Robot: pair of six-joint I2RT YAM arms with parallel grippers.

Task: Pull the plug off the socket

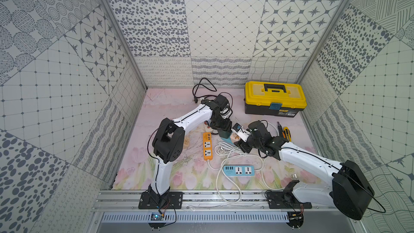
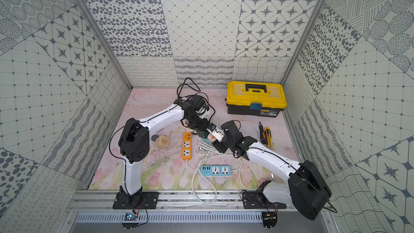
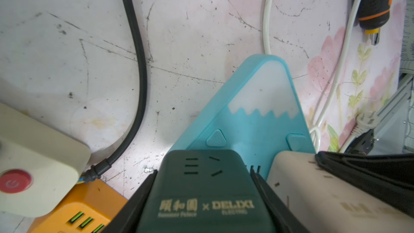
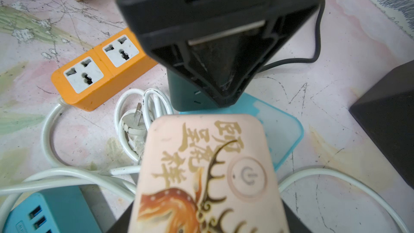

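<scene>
A dark green cube plug (image 3: 211, 189) sits between the fingers of my left gripper, which is shut on it. My right gripper (image 1: 242, 140) is shut on a cream cube plug (image 4: 207, 172) with a deer print and a power button. Beneath both lies a light blue triangular socket (image 3: 267, 99) with a white mountain-like tip. The plugs cover part of its face. Whether either is seated in it cannot be made out. From the right wrist view, the left gripper's black body hides the upper part of the green plug.
Near the left gripper lies an orange power strip (image 1: 207, 146); a blue strip (image 1: 238, 170) is closer to the front. White cable coils (image 1: 226, 148) lie between them. A yellow toolbox (image 1: 275, 97) stands back right, and a beige block (image 2: 162, 142) sits left.
</scene>
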